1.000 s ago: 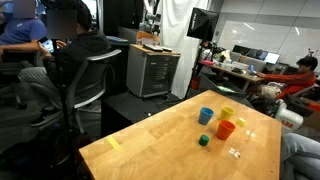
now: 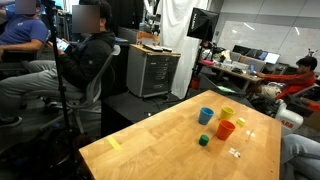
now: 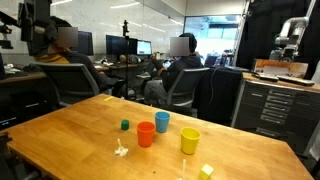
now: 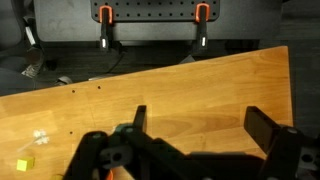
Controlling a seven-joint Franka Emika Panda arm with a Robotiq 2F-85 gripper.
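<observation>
Three cups stand on the wooden table (image 3: 75, 128): a red cup (image 3: 146, 134), a blue cup (image 3: 162, 121) and a yellow cup (image 3: 190, 140). Close to the red one is a small green object (image 3: 125, 125). A yellow block (image 3: 206, 172) and a small white piece (image 3: 121, 151) lie nearer the front. In the wrist view my gripper is open over the table, with bare wood between its widely spread fingers. The cups are mostly hidden there behind the gripper body; the yellow block (image 4: 25, 164) shows at lower left.
Much of the table (image 2: 140, 147) is bare, away from the cups. Beyond it stand office chairs (image 3: 68, 84), seated people and a drawer cabinet (image 3: 275, 107). A dark perforated rail (image 4: 155, 12) runs past the table edge in the wrist view.
The nearer seated person has shifted posture and turned in the chair. The cups, small objects and table look the same, and no arm movement shows.
</observation>
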